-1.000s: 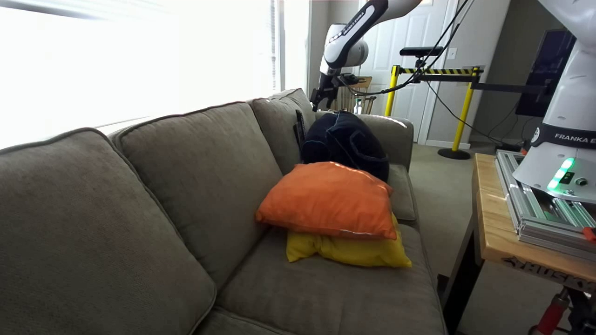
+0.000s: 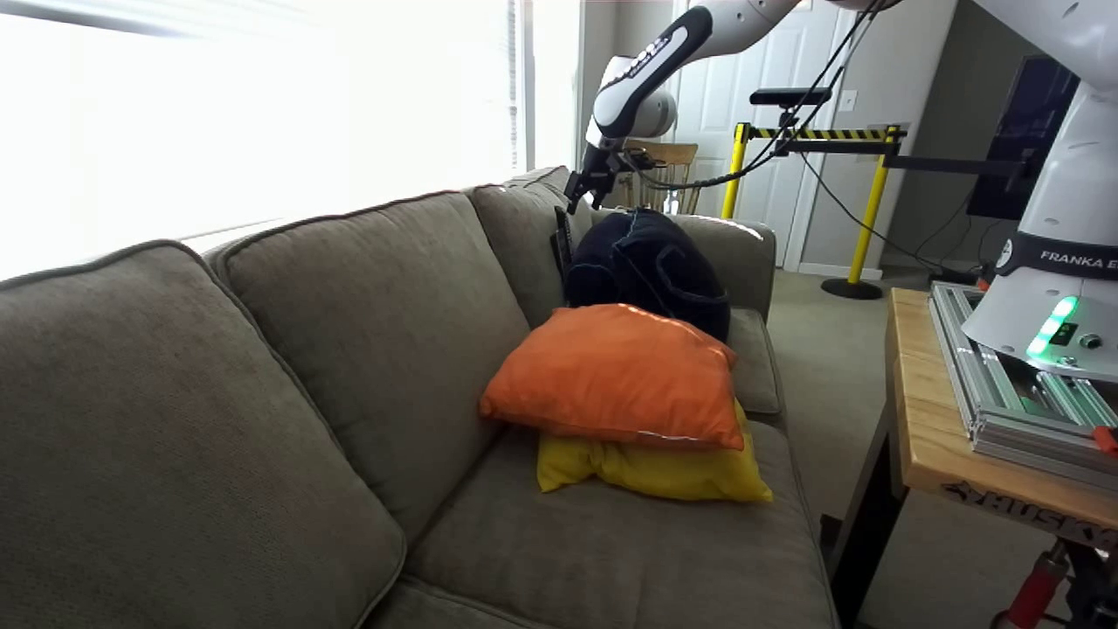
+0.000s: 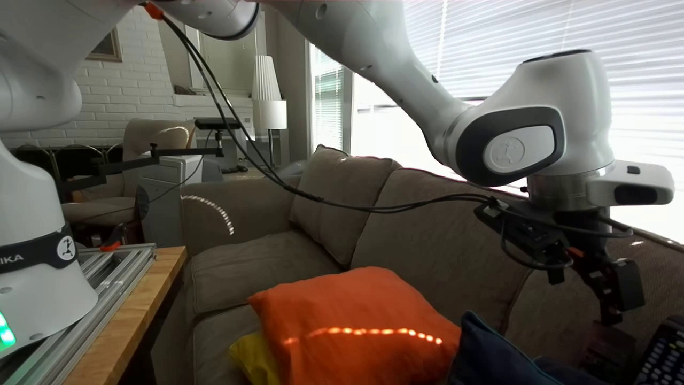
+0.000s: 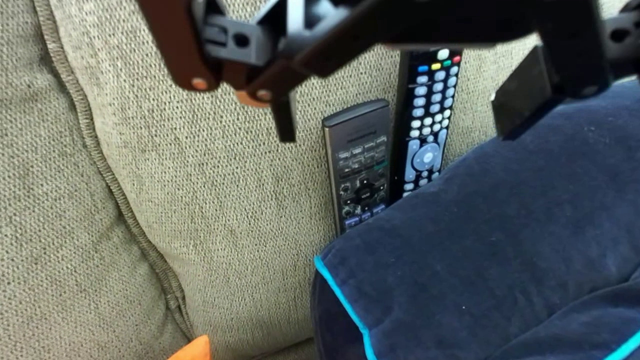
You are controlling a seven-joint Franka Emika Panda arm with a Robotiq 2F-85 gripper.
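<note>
Two remotes lean upright against the sofa's back cushion in the wrist view. The shorter grey-black remote (image 4: 358, 162) is on the left, and the longer black remote (image 4: 426, 129) with coloured buttons is beside it. A dark blue pillow (image 4: 498, 240) with turquoise piping hides their lower ends. My gripper is open, its fingertips spread to either side of the remotes in this view, with nothing held. From the side, the gripper (image 2: 583, 196) hangs above the remotes near the top of the sofa back, apart from them.
An orange pillow (image 2: 618, 372) lies on a yellow pillow (image 2: 671, 470) on the sofa seat, in front of the blue pillow (image 2: 650, 262). The sofa back (image 2: 346, 304) runs along the window. Cables (image 3: 385, 209) hang along the arm. The near seat is clear.
In exterior view 1, the arm and gripper have shifted left, towards the sofa back above the remotes. Remotes and pillows have not visibly moved.
</note>
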